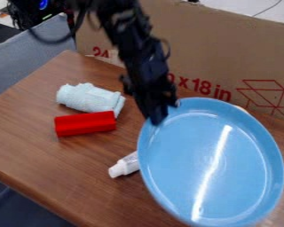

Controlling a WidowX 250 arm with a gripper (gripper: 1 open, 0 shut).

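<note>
My black gripper (158, 110) is shut at the upper left rim of a large light blue plate (209, 168), which is tilted and covers the right part of the table. Whether the rim sits between the fingers is hard to tell through the blur. A white tube (123, 166) shows at the plate's left, partly hidden by it. A red rectangular block (85, 123) lies left of the gripper, with a rolled pale cloth (91, 98) just behind it.
A cardboard box (240, 53) stands along the back of the wooden table (38, 151). A grey padded surface (26, 62) borders the table at the left. The front left of the table is bare.
</note>
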